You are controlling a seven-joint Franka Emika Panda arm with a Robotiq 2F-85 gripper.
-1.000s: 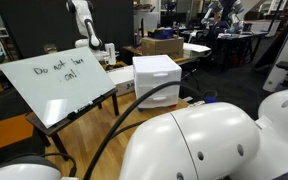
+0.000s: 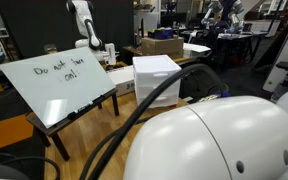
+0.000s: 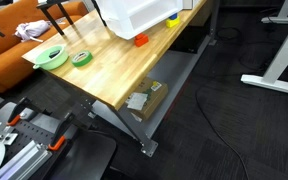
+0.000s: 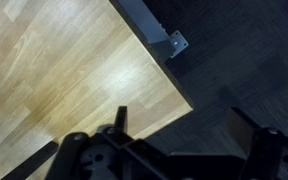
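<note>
In the wrist view my gripper is open, its two dark fingers wide apart with nothing between them. Under it lie a corner of the wooden table [image 4: 64, 80] and dark floor beyond the edge. From exterior view 2, the gripper [image 3: 44, 112] appears at the lower left, clear of the table's near side. On that tabletop sit a green bowl [image 3: 50, 57], a roll of green tape [image 3: 81, 59], a small orange-red object [image 3: 141, 40] and a white container [image 3: 146, 14].
A small yellow object [image 3: 173, 20] stands near the table's far edge. Below the tabletop, a cardboard box [image 3: 149, 101] rests on a shelf. A whiteboard [image 2: 59, 85] with handwriting leans at the left, beside a white drawer unit [image 2: 157, 80]. The table's near corner is bare.
The large white arm segment has shifted in exterior view 1, and its cable has swung with it.
</note>
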